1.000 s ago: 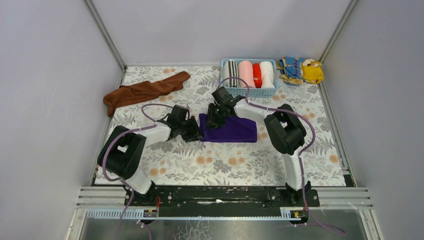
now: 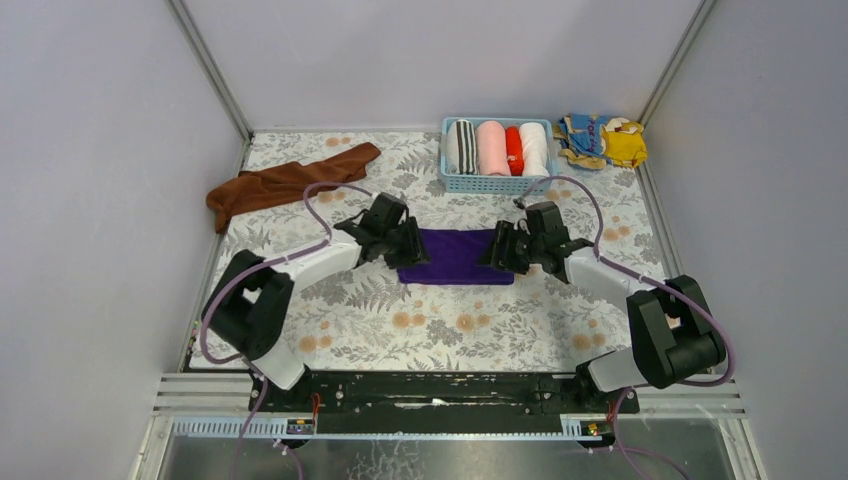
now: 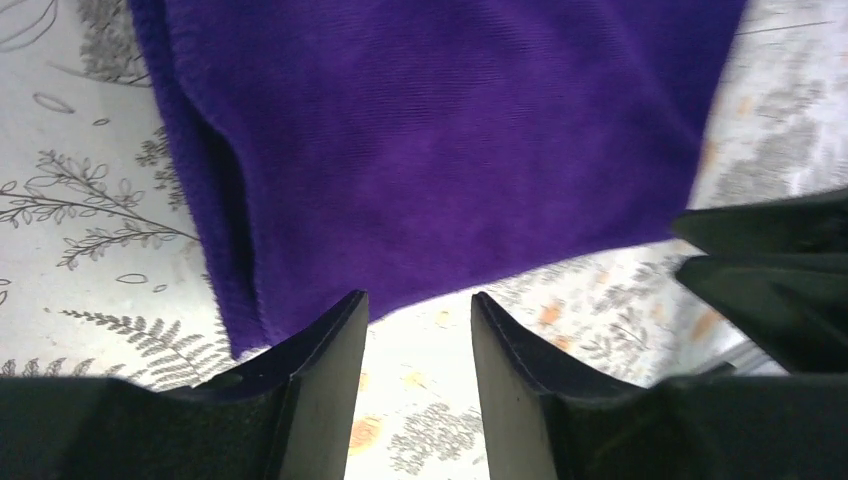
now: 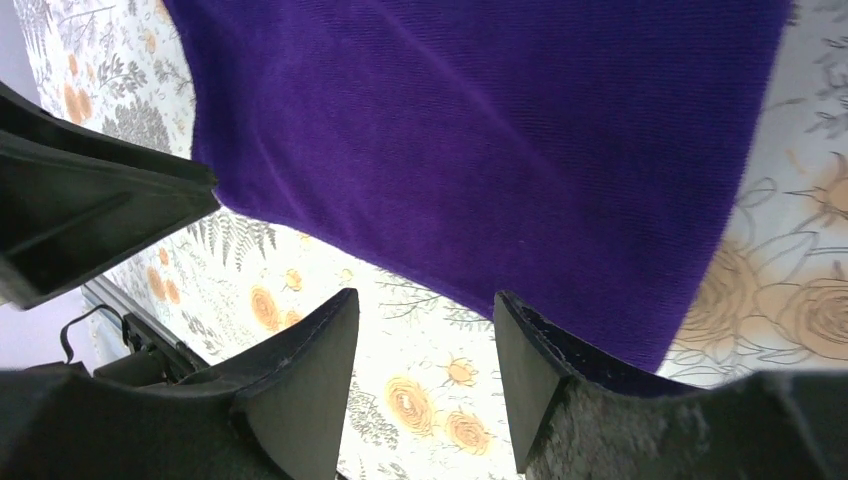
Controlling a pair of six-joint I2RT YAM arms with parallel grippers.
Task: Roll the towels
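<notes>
A purple towel [image 2: 455, 260] lies as a flat rectangle in the middle of the floral surface, folded along its edge, as the left wrist view shows [image 3: 440, 150]. My left gripper [image 2: 412, 250] hangs over its left end, fingers apart [image 3: 420, 310] with nothing between them. My right gripper [image 2: 503, 250] is over the right end, also open and empty; in the right wrist view its fingertips [image 4: 335, 315] are near the towel's edge [image 4: 600, 250].
A blue basket [image 2: 495, 185] at the back holds several rolled towels. A brown cloth [image 2: 280, 185] lies back left, a blue-yellow cloth [image 2: 600, 140] back right. The front of the surface is clear.
My right gripper has moved right, from the towel's left part to its right end. My left gripper has moved right over the left end. The towel lies much as before.
</notes>
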